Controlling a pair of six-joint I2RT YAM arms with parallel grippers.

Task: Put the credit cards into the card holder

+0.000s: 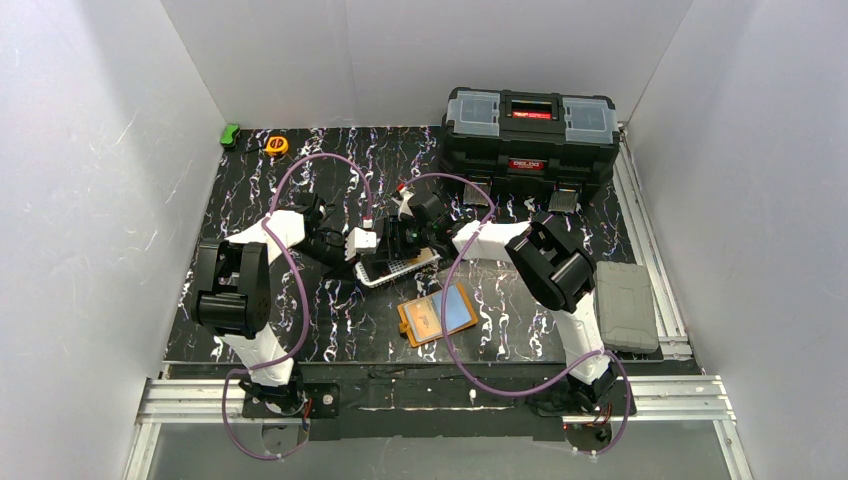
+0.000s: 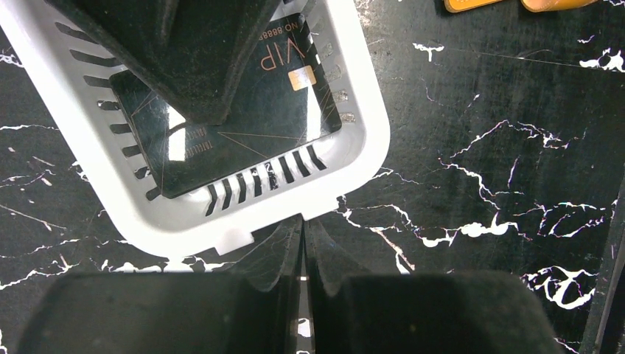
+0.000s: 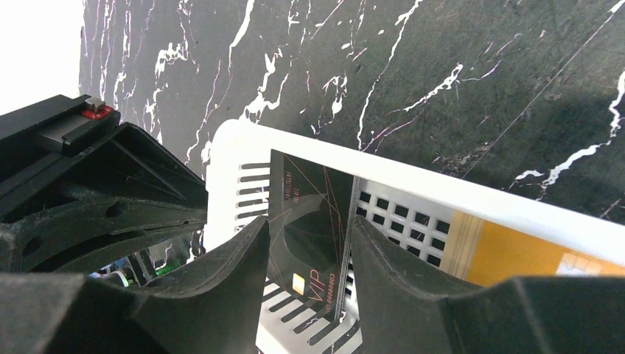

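Observation:
A white slotted basket (image 1: pixel 395 273) holds a black VIP card (image 3: pixel 311 221) at its left end. Farther right in it lies an orange card (image 3: pixel 516 254). Both fingers of my open right gripper point down over the black card, one on each side, apart from each other. My left gripper is shut at the basket's left end, its tips together against the outer rim; whether the thin rim is pinched is hidden. The orange-brown card holder (image 1: pixel 471 313) lies open on the table, with a light blue panel and a tan panel showing.
A black toolbox (image 1: pixel 530 150) stands at the back right, a grey case (image 1: pixel 626 307) at the right edge. An orange tape measure (image 1: pixel 276 146) and a green item (image 1: pixel 230 135) sit at the back left. Marble tabletop around the holder is clear.

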